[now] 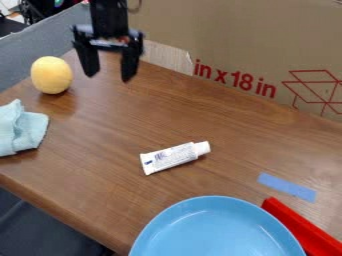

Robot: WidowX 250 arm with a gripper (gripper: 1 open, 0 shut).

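Observation:
My black gripper point(108, 62) hangs open above the back left of the wooden table, somewhat blurred, with nothing visible between its fingers. A yellow oval object point(51, 75) sits to its lower left. A folded light-blue cloth point(16, 130) lies at the left edge. A white tube point(174, 156) lies in the middle front. A blue plate point(214, 240) is at the bottom, with a red object point(301, 229) to its right.
A cardboard box point(247, 50) stands along the back. A strip of blue tape point(286, 187) lies at the right. The middle of the table point(160, 115) is clear except for the white tube.

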